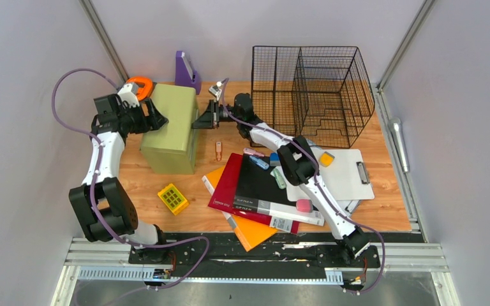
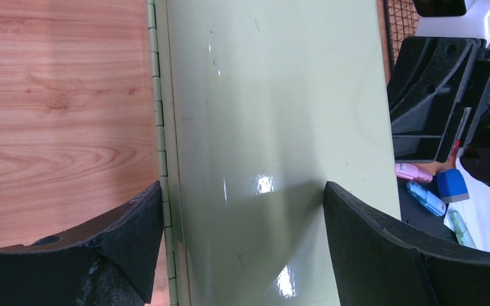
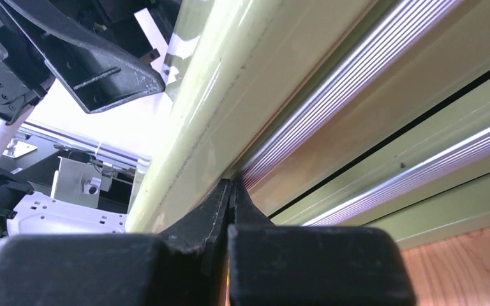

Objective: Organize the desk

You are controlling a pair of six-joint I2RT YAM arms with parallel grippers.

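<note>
A glossy green box-shaped unit stands upright at the desk's back left. In the left wrist view its smooth upper face fills the middle. My left gripper is at its left side, fingers spread apart with nothing held; one lies over the box, the other by its left edge. Against the box's right side is my right gripper, shut, with nothing between its fingers. The right wrist view shows those closed tips by the green drawer fronts and their ridged silvery strips. Whether they touch is unclear.
A black wire rack stands at the back right. Folders, markers and a white clipboard cover the front right. A yellow block, orange tape ring and purple holder are near the box.
</note>
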